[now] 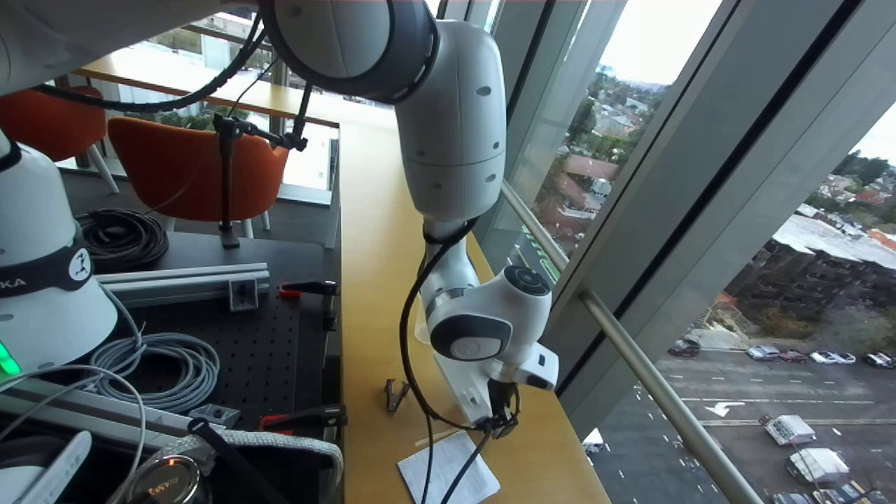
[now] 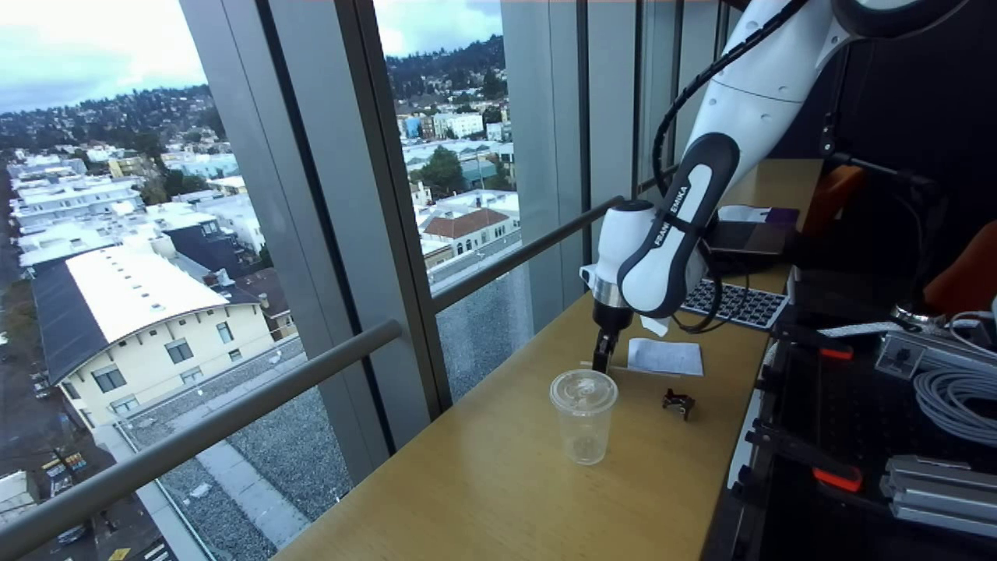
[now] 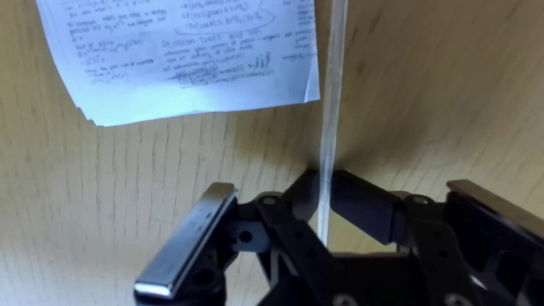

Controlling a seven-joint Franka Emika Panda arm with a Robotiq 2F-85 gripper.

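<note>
A thin translucent straw (image 3: 334, 66) runs down the wrist view over the wooden table, passing between the fingers of my gripper. The dark pads (image 3: 359, 199) are drawn close on either side of it. Whether they press on the straw is unclear. In exterior view 2 my gripper (image 2: 604, 366) points down low over the table, behind a clear plastic cup with a domed lid (image 2: 584, 425). The straw (image 2: 645, 372) shows there as a faint line running to the right. From exterior view 1 the fingertips of my gripper (image 1: 501, 424) are largely hidden.
Handwritten paper (image 3: 194, 61) lies beside the straw. A small dark clip (image 2: 678, 403) sits near the table's inner edge. A keyboard (image 2: 738, 301) is farther back. The window railing (image 2: 523, 254) borders the table; bare wood (image 2: 505, 467) lies left of the cup.
</note>
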